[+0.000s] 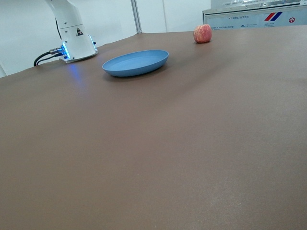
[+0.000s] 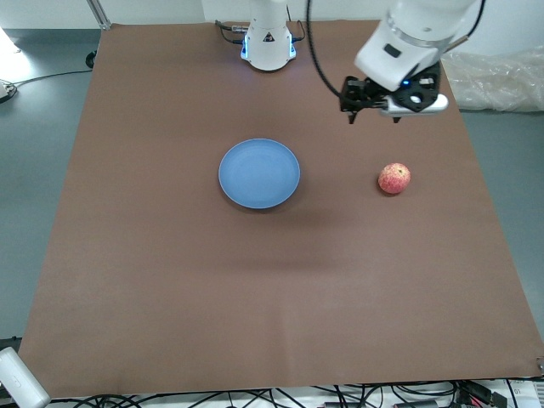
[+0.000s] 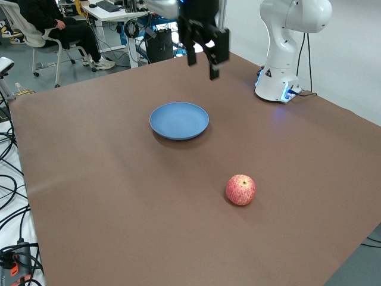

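Note:
A round blue plate lies near the middle of the brown table, also seen in the top view and the right view. A red-yellow apple sits apart to its right, also in the right view. My gripper hangs from the arm in the air above the far right of the table, higher than plate and apple. In the right view my gripper shows two dark fingers apart, with nothing visible between them.
The arm's white base with cables stands at the back. Cables line the front edge outside the table. A seated person is beyond the table in the right view. The rest of the tabletop is clear.

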